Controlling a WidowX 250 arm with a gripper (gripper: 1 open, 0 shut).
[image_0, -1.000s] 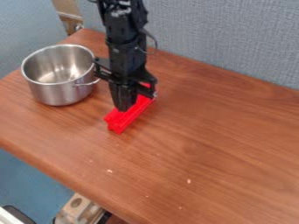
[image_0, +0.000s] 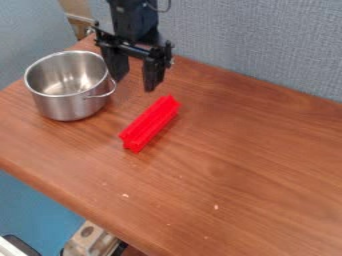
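Note:
A red rectangular bar (image_0: 150, 124) lies diagonally on the wooden table (image_0: 227, 170), right of a steel pot (image_0: 64, 95) with a handle. My black gripper (image_0: 136, 67) hangs above and behind the bar, apart from it, beside the pot's back rim. It is open, with nothing visible between its fingers.
The right and front of the table are clear. A grey wall (image_0: 267, 40) runs along the back. The table's left edge drops to a blue surface at lower left.
My gripper has risen and moved back and slightly left, away from the red bar, which is now fully in view.

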